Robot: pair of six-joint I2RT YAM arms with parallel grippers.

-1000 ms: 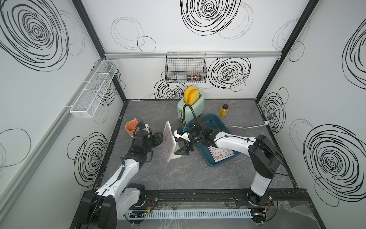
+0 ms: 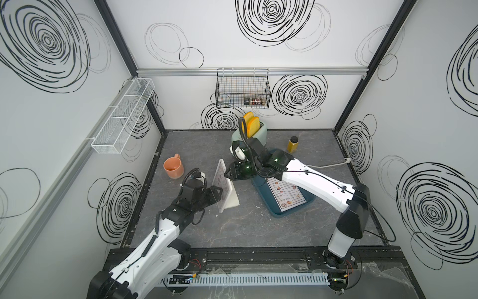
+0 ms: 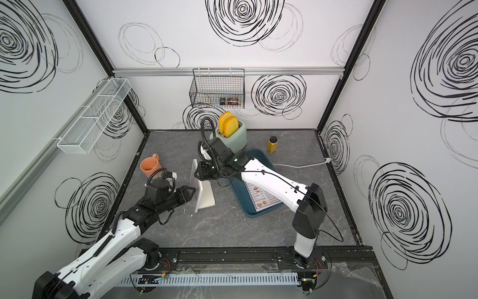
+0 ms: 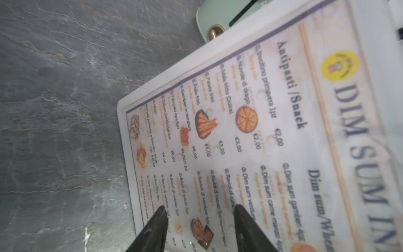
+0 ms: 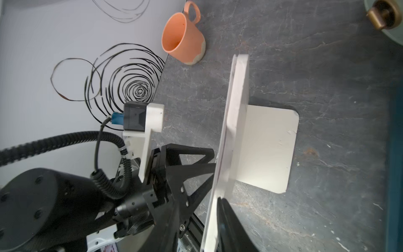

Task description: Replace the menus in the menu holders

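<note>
A white menu holder (image 2: 221,174) stands upright mid-table on its flat base (image 5: 268,147), with a Dim Sum menu (image 4: 260,138) on its left-hand face. My left gripper (image 2: 217,193) is open at that printed face, its fingers (image 4: 156,231) apart in front of the menu. At the holder's upper part is my right gripper (image 2: 230,173), also open; in the right wrist view the holder's thin edge (image 5: 226,163) runs down between its fingers, and contact cannot be told. A second menu (image 2: 286,196) lies in the blue tray (image 2: 279,213), partly covered by my right arm.
Behind the holder is a mint toaster (image 3: 238,137) with yellow bread slices. An orange mug (image 2: 173,167) sits at the left, and a yellow jar (image 2: 292,145) at the back right. Bare table (image 2: 234,231) lies in front of the holder.
My left gripper has come forward and rightward against the holder's printed side. The right gripper has moved to the holder's upper part. The holder has barely shifted.
</note>
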